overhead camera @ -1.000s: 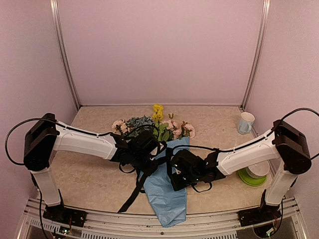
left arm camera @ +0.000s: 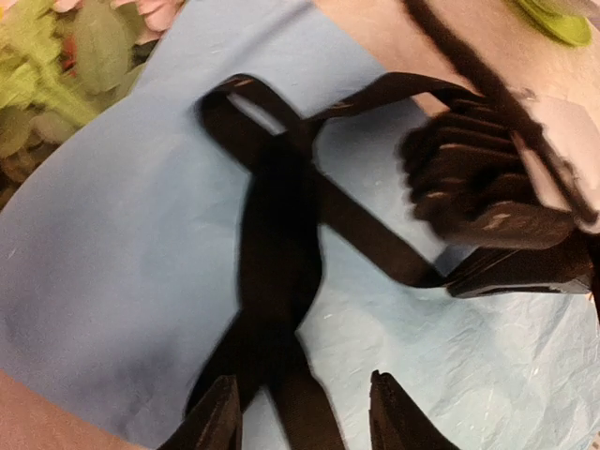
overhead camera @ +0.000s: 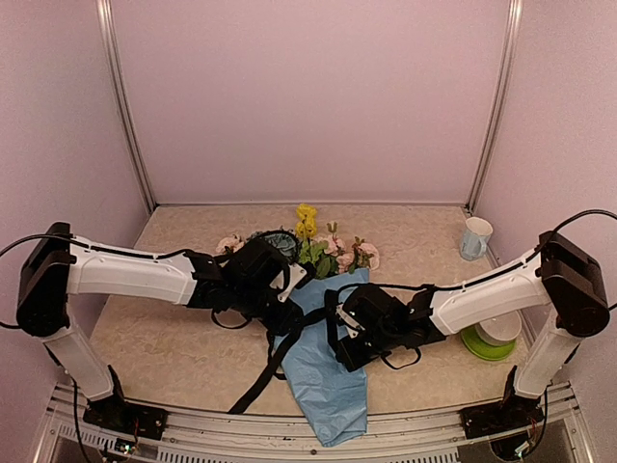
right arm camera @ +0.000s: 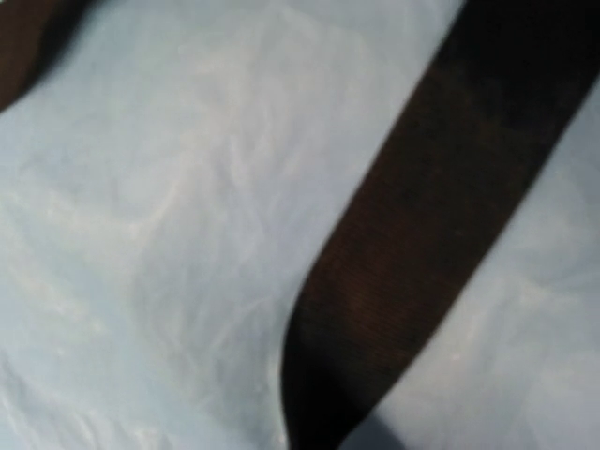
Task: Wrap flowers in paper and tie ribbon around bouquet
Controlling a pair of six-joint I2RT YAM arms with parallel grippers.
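Note:
The bouquet's blue wrapping [overhead camera: 328,386] lies across the middle of the table, its pink, yellow and blue-grey flowers [overhead camera: 307,220] toward the back. A black ribbon [left arm camera: 277,225] crosses the wrapping in a twisted, crossed loop, with one tail [overhead camera: 253,391] running off to the front left. Over that ribbon hangs my left gripper, its fingers apart; a strip passes beneath the gap. My right gripper [overhead camera: 349,359], low over the wrapping's right side, is shut on another stretch of ribbon [right arm camera: 375,309], which narrows toward the bottom of the right wrist view, where the fingers are hidden.
A light blue mug [overhead camera: 475,238] stands at the back right. A white bowl [overhead camera: 499,329] on a green plate [overhead camera: 487,347] sits partly behind the right arm. The table is bare at the front left and back left.
My left gripper has shifted slightly to the left, and its arm now covers more of the blue-grey flowers. My right gripper and the wrapping's lower end have edged a little to the right.

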